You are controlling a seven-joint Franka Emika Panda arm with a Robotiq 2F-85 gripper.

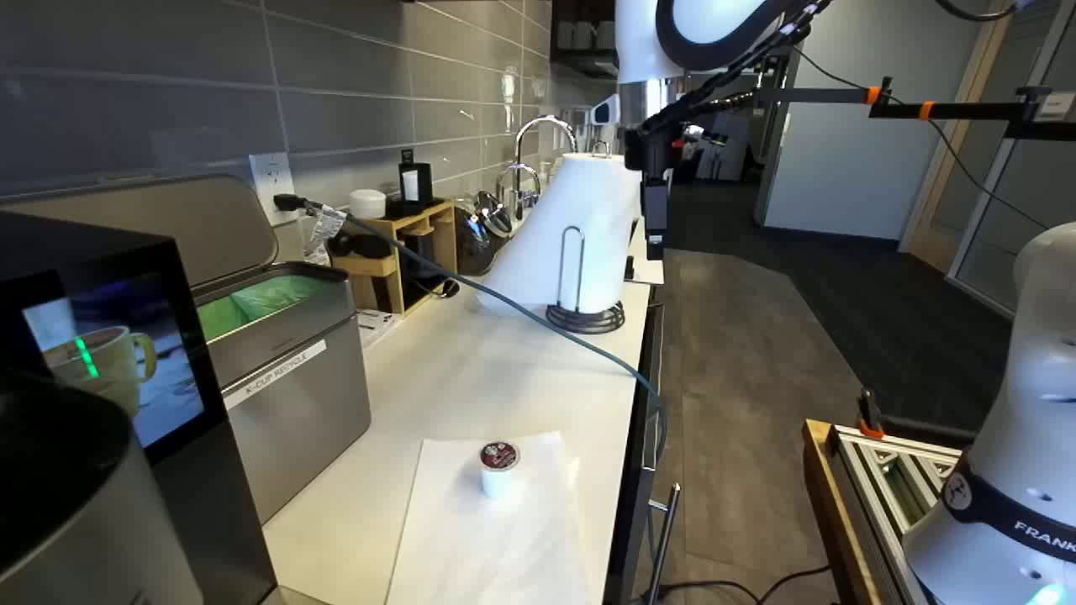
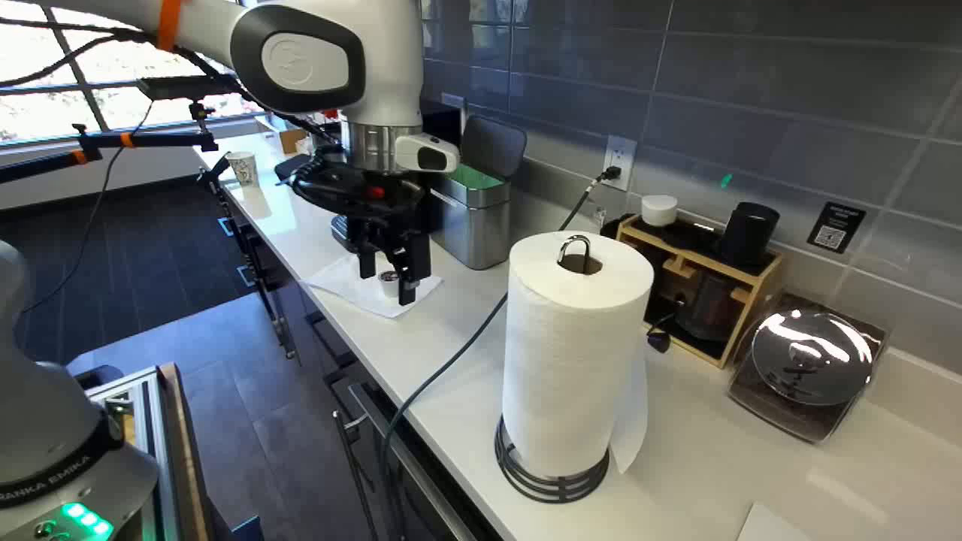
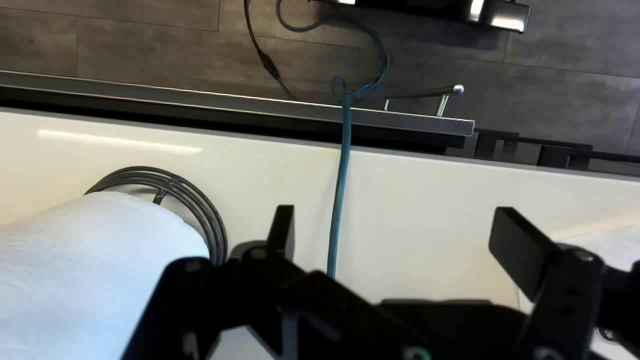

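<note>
My gripper is open, with its black fingers wide apart and nothing held between them. It hangs above the white counter, and the wrist view shows bare counter and a blue-green cable below. On a white paper sheet stands a small white coffee pod with a dark red lid, upright. In exterior view 2 the pod appears behind the fingers, apart from them as far as the other views show. In the wrist view only a bit of the pod's edge shows at the lower right, mostly hidden by a finger.
A paper towel roll on a wire stand is close beside the gripper. The steel K-cup recycle bin stands lid up with a green liner. Beside it is a black coffee machine. The cable crosses the counter to its front edge.
</note>
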